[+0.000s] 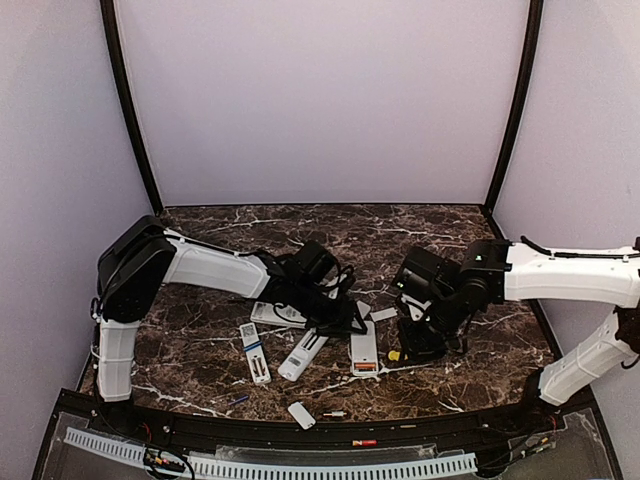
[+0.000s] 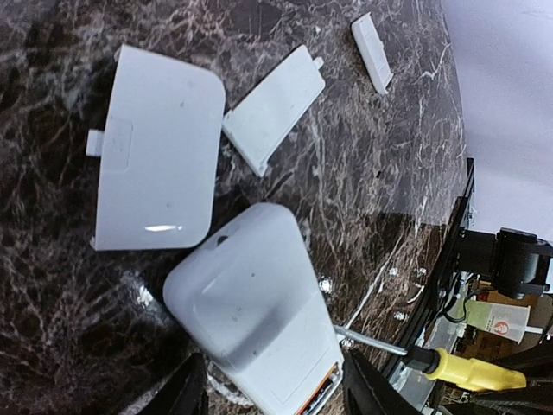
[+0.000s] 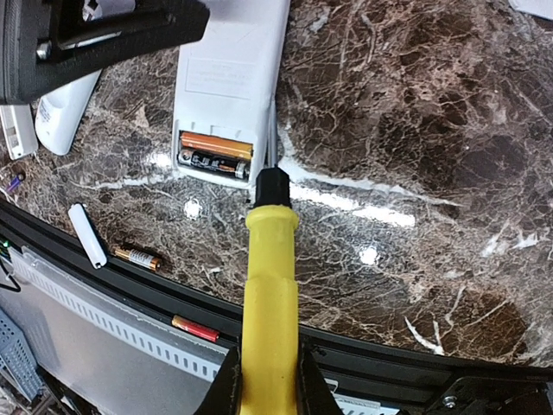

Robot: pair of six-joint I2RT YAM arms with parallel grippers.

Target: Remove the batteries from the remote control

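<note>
A white remote (image 1: 362, 340) (image 2: 259, 298) (image 3: 225, 78) lies on the marble table, its open compartment holding an orange battery (image 3: 215, 144) and a black battery (image 3: 210, 162). My right gripper (image 1: 405, 340) is shut on a yellow-handled screwdriver (image 3: 270, 303) (image 2: 467, 370), whose shaft reaches to the remote's right side by the compartment; whether it touches is unclear. My left gripper (image 1: 348, 318) stands open over the remote's left side, with its fingertips at the lower edge of the left wrist view.
Other remotes (image 1: 255, 353) (image 1: 302, 355) lie to the left. White covers (image 2: 155, 151) (image 2: 273, 108) lie behind the remote. A loose battery (image 3: 138, 258) and a small cover (image 3: 87, 234) lie at the front edge; a red battery (image 3: 194, 328) is beyond it. The back is clear.
</note>
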